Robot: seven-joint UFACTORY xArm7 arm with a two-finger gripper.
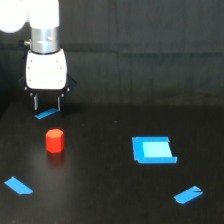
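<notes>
A red block [55, 141] with an angular, faceted outline rests on the dark table, left of the middle. Above and slightly behind it hangs my white gripper [47, 102], pointing down, its two dark fingers spread apart. The fingers are open and I see nothing between them. Gripper and block are apart in the view.
Blue tape frames a pale square [157, 149] on the right of the table. Loose blue tape strips lie at the left front [18, 186], the right front [188, 195] and below the gripper. Bare table [105, 165] separates the block from the square.
</notes>
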